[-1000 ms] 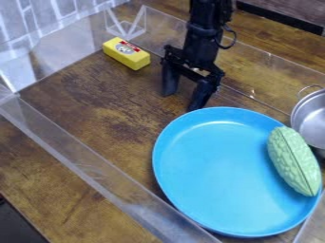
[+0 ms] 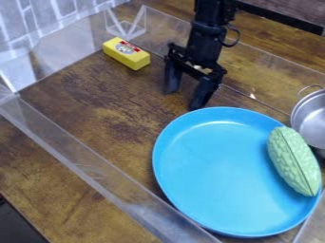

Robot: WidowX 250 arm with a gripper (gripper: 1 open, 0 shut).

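The black robot gripper (image 2: pixel 191 82) hangs low over the wooden floor of the tray, at the upper middle of the camera view, behind the blue plate and right of a yellow box (image 2: pixel 124 53). Its two dark fingers look spread apart, with nothing visible between them. A large blue plate (image 2: pixel 216 180) fills the lower right, with a pale green corn-shaped object (image 2: pixel 291 158) lying on its right side.
A metal pot (image 2: pixel 309 114) stands at the right edge, beside the plate. Clear plastic walls border the work area. The wooden surface (image 2: pixel 83 114) on the left is bare.
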